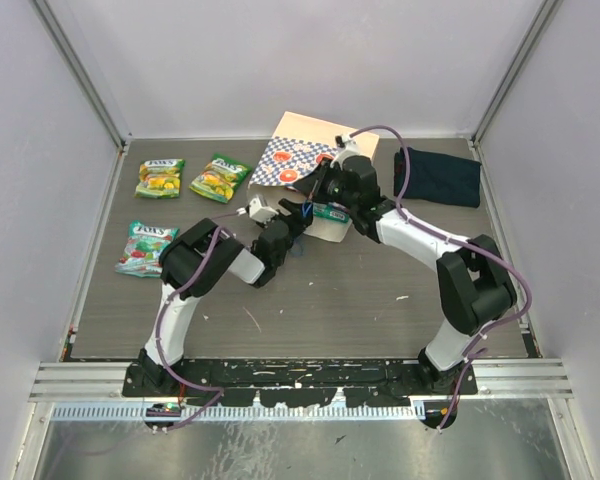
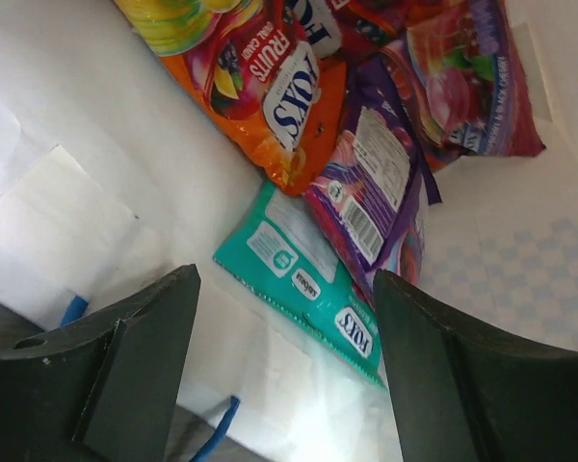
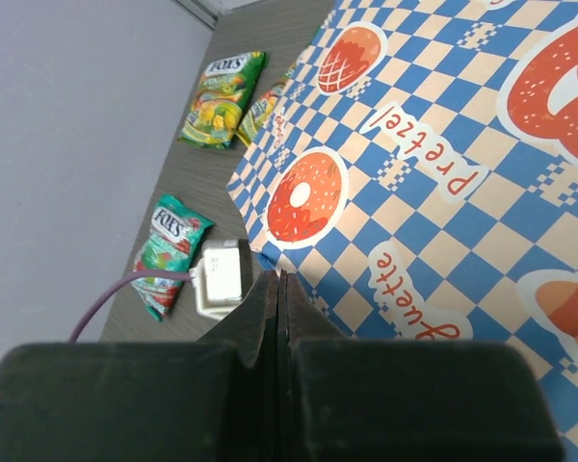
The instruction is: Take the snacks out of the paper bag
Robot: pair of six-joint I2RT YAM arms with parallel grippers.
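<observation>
The paper bag [image 1: 305, 130] lies at the back centre, its checked face [image 3: 424, 212] toward the right wrist camera. My right gripper is shut on the bag's blue cord handle. My left gripper stands open at the bag's mouth. Inside, the left wrist view shows an orange snack pack [image 2: 250, 96], a purple pack [image 2: 366, 183], a teal pack [image 2: 299, 279] and other packs above them.
Several snack packs lie at the left of the table: yellow [image 1: 159, 180], yellow-green [image 1: 218, 178] and green [image 1: 140, 250]. A dark folded cloth [image 1: 437, 178] is at the back right. The front of the table is clear.
</observation>
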